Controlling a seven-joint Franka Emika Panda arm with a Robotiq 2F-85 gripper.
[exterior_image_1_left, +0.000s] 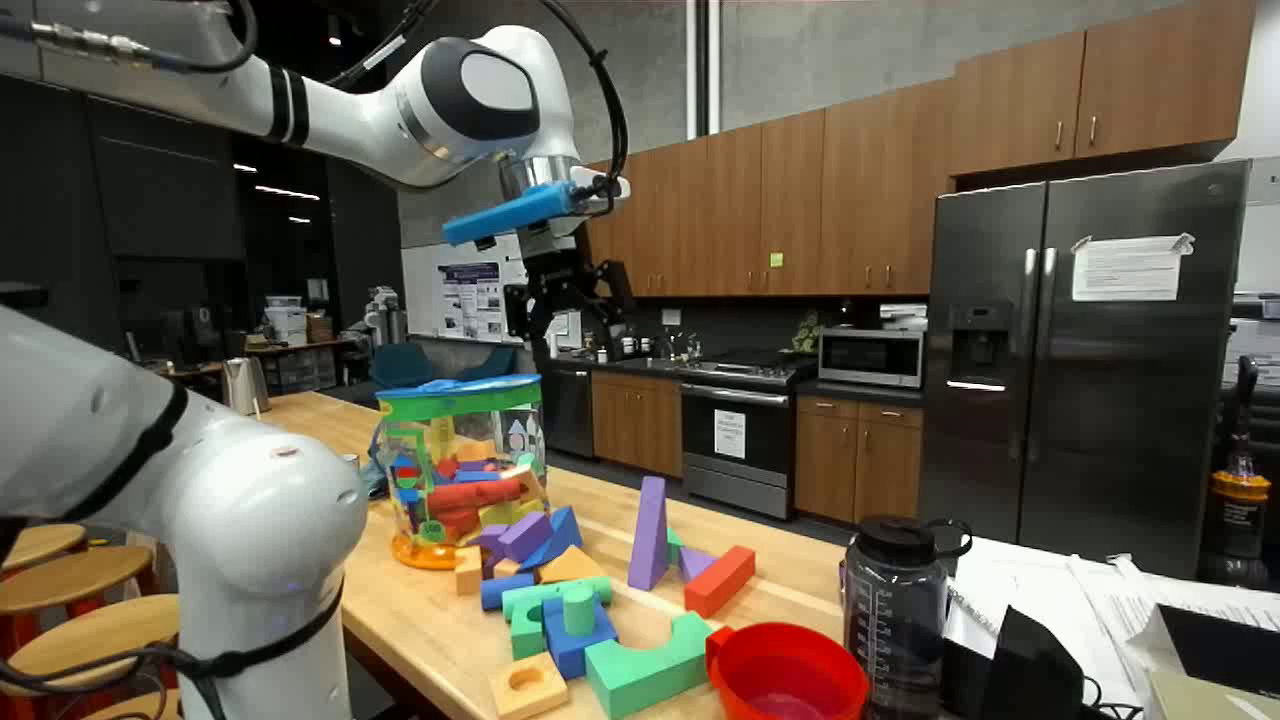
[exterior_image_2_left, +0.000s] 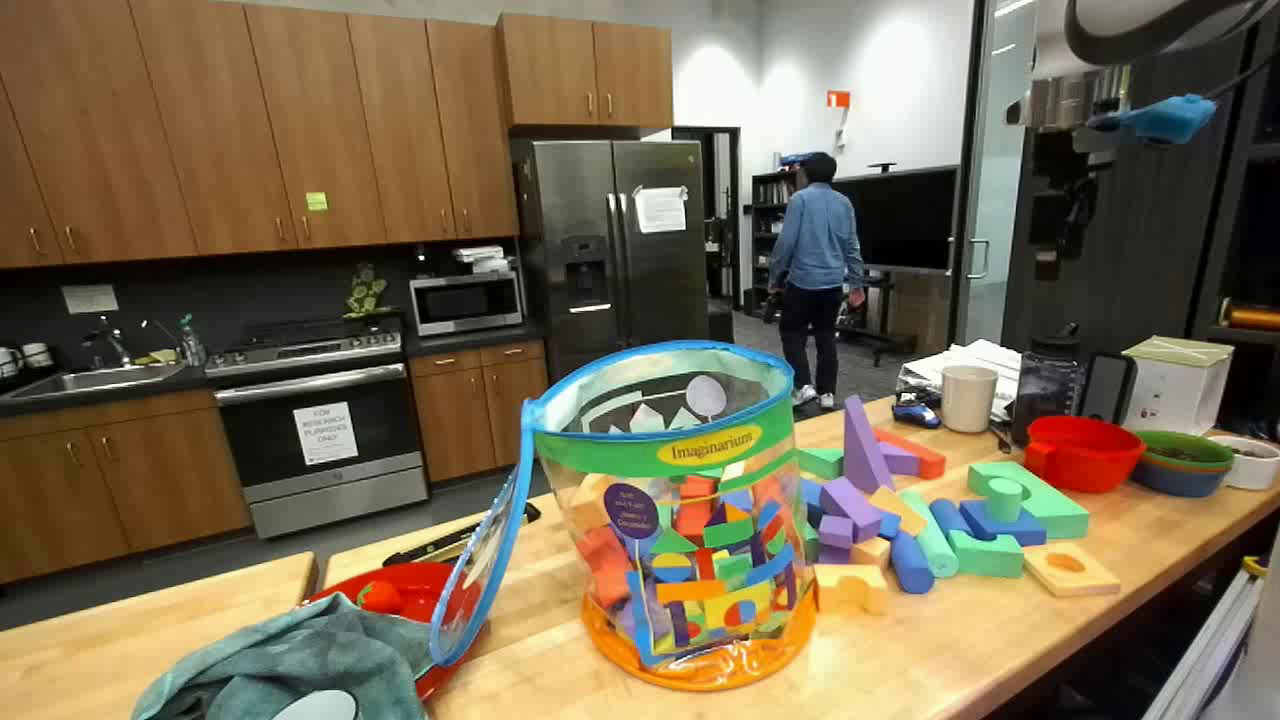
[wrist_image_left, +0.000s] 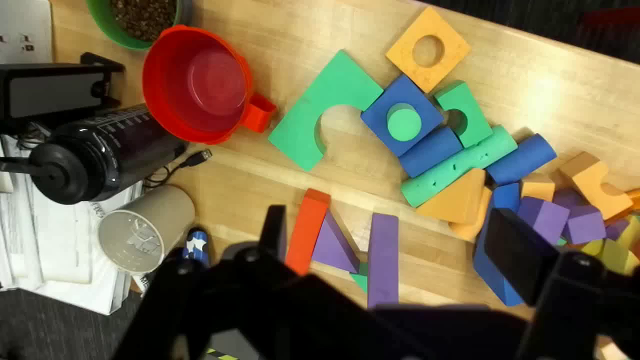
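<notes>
My gripper (exterior_image_1_left: 576, 314) hangs open, high above the wooden table, with nothing between its fingers. Foam blocks lie spread below it. In the wrist view a purple block (wrist_image_left: 382, 258), a purple triangle (wrist_image_left: 333, 245) and a red block (wrist_image_left: 308, 231) appear between the spread fingers, well beneath them. A green arch (wrist_image_left: 327, 108) lies apart from these, touching a blue square (wrist_image_left: 403, 117) that has a green cylinder (wrist_image_left: 403, 122) in its hole. A clear, green-banded bag (exterior_image_2_left: 690, 564) full of blocks stands on the table, its lid folded open in exterior view 2.
A red cup (exterior_image_1_left: 786, 672) and a dark water bottle (exterior_image_1_left: 894, 612) stand near the blocks. A beige cup (wrist_image_left: 147, 228) and papers (wrist_image_left: 60, 240) are beside the bottle. Beyond the bag lie a red bowl (exterior_image_2_left: 414, 588) and a teal cloth (exterior_image_2_left: 288, 660). A person (exterior_image_2_left: 818, 264) stands in the background.
</notes>
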